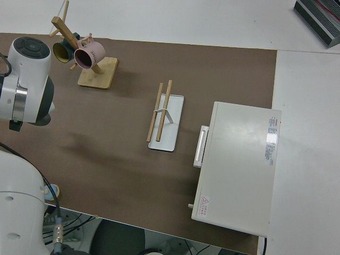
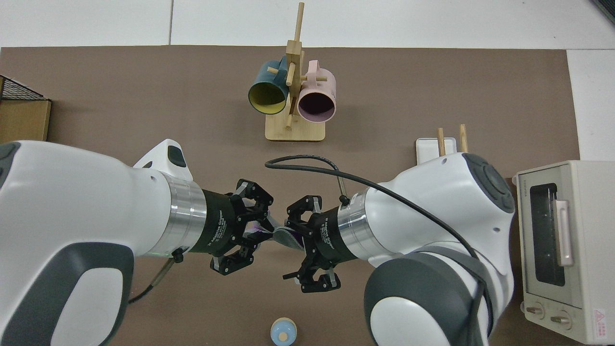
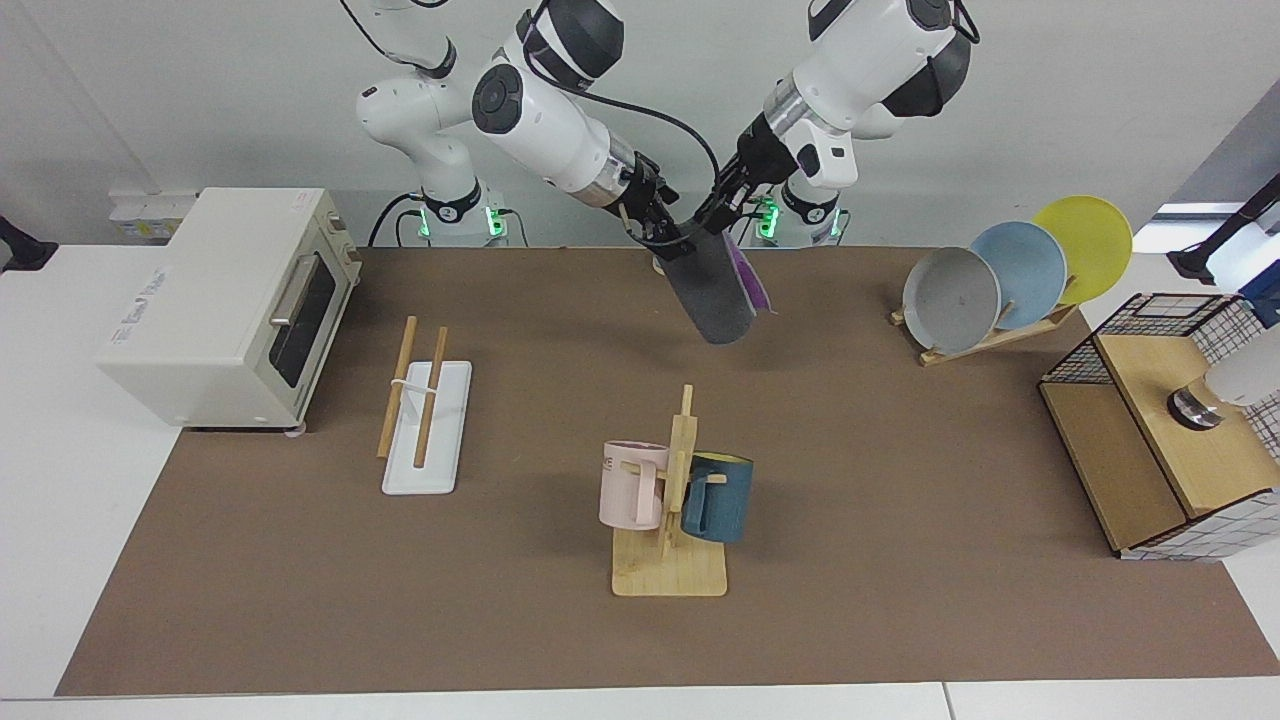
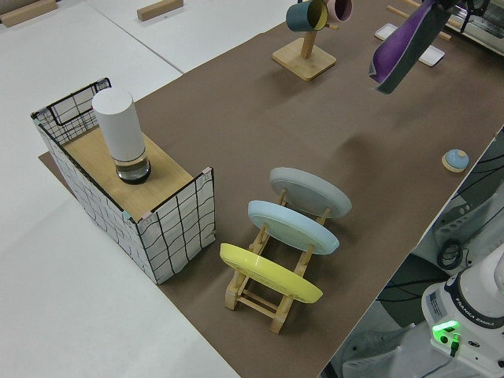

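A floppy grey item with a purple inside (image 3: 708,288), like a cloth or mitt (image 4: 405,47), hangs between my two grippers over the table. In the top view my left gripper (image 2: 262,230) is at its one end, from the left. My right gripper (image 2: 297,233) meets it from the right, very close to the left one. The fingertips of both are crowded together around the item, so whether each finger is open or shut on it is hidden.
Behind stands a mug tree (image 2: 294,131) with teal and pink mugs. A white oven (image 2: 582,242) and a tray with pegs (image 3: 402,474) are at the right, a dish rack (image 4: 276,276) and wire basket (image 4: 169,228) at the left. A blue disc (image 2: 283,331) lies at the front.
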